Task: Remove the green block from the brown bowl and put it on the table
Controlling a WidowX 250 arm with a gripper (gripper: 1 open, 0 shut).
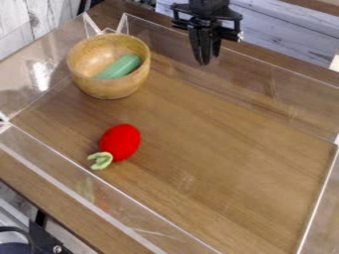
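The green block (119,67) lies inside the brown bowl (95,86) at the upper left, slanting up to the right against the bowl's right side. My gripper (205,58) is at the top of the view, right of the bowl and clear of it, pointing downward. Its dark fingers are small and close together, so their opening is hard to judge. No green shows between them.
A red object with a pale green end (119,144) rests on the table (225,164) below the bowl. Clear low walls edge the table. Its middle and right side are bare.
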